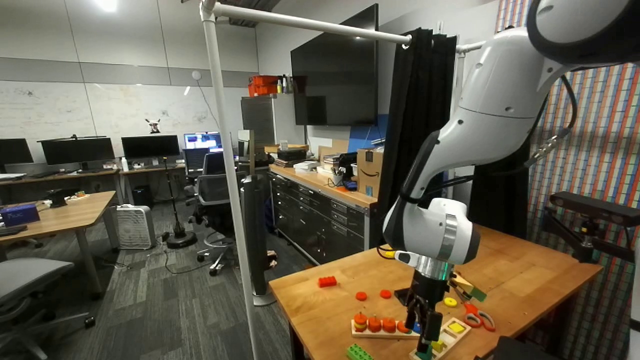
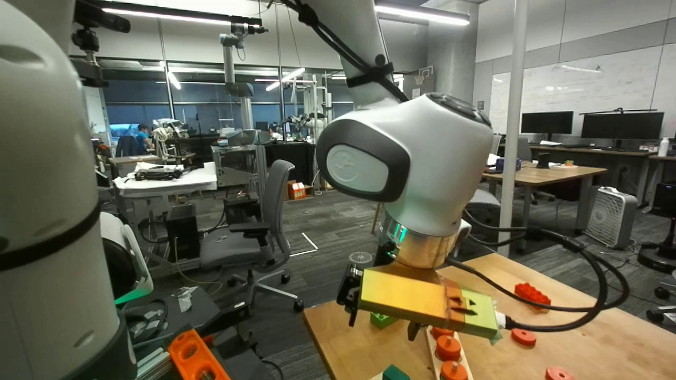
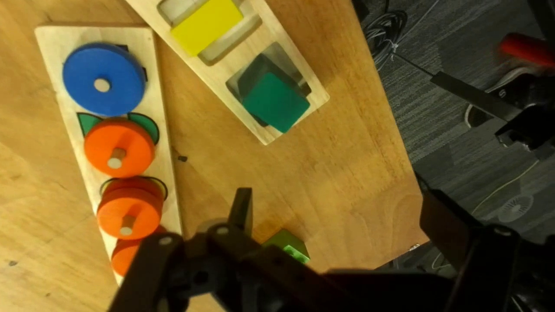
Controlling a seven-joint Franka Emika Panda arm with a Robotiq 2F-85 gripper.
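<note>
My gripper is open over the front of the table, its dark fingers wide apart with nothing seen between them. In the wrist view a green toy brick shows below, partly hidden by the gripper. Ahead lies a wooden shape board, where a green block sits tilted over the end recess and a yellow block rests farther along. Beside it is a wooden peg board carrying a blue disc and several orange discs.
Red-handled scissors and a yellow ring lie right of the arm. Red rings and a red brick are farther back. The table edge is close on the wrist view's right.
</note>
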